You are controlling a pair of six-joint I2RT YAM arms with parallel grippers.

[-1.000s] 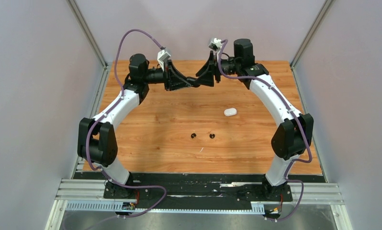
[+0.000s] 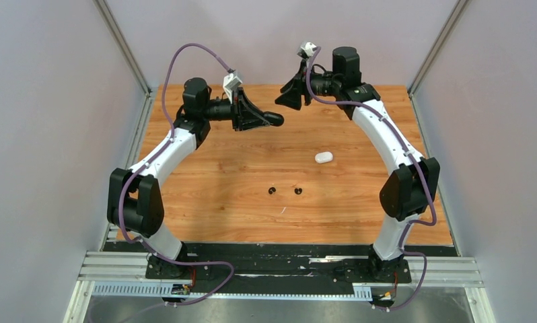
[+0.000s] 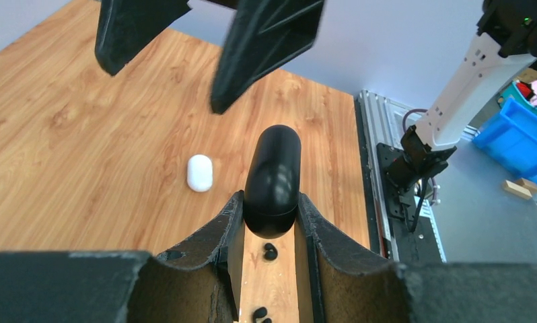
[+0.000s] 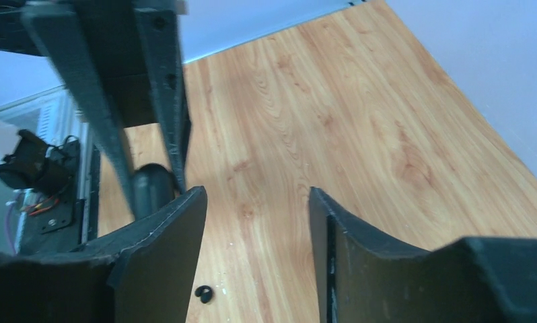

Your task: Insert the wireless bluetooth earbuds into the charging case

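Observation:
My left gripper is shut on an upright black charging case [image 3: 272,168], which shows no raised lid in these views. My right gripper [image 2: 283,102] is above and right of the case in the top view, apart from it, its fingers part open with nothing visible between them. Two small black earbuds, the left one [image 2: 272,190] and the right one [image 2: 298,191], lie on the wooden table [image 2: 225,175] toward its front middle.
A white oval object [image 2: 324,157] lies right of centre on the table. The rest of the top is clear apart from a thin white strip near the front. Walls stand at both sides and behind.
My right gripper has drawn up and away from the case. The left gripper, holding the case, has shifted slightly down and right in the top view.

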